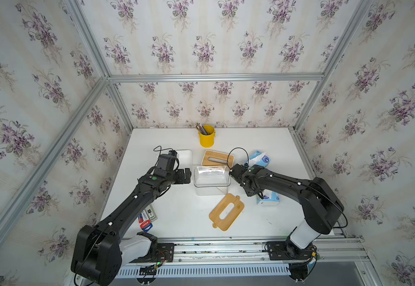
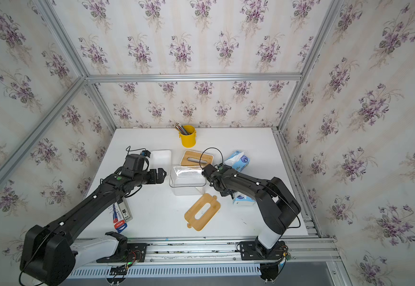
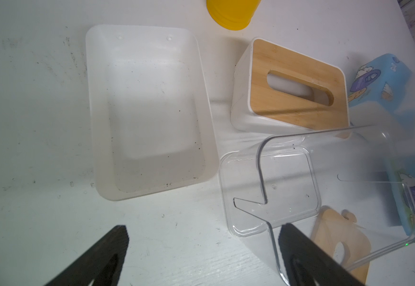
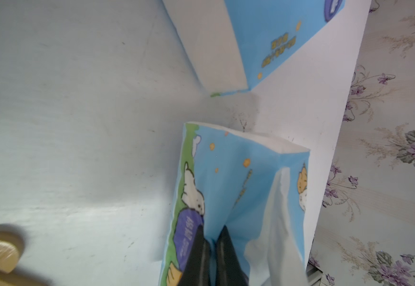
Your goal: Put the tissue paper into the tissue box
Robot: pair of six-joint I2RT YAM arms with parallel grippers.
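In the right wrist view, my right gripper is shut on the top wrapper of a blue tissue pack point(image 4: 228, 166), which creases between the fingers. A white tissue point(image 4: 283, 238) sticks out beside them. A second blue tissue pack point(image 4: 276, 33) lies farther back. The open clear tissue box point(image 3: 269, 186) stands near the table's middle, its lower walls see-through. My left gripper is open and empty, to the left of the clear box. A wooden lid point(image 1: 227, 212) lies flat in front of that box.
Behind the clear box is a white box with a slotted wooden top point(image 3: 297, 57). An empty white tray point(image 3: 145, 190) sits left of it. A yellow bucket point(image 1: 207, 138) holds pens at the back. Stationery packs point(image 1: 146, 219) lie at the front left.
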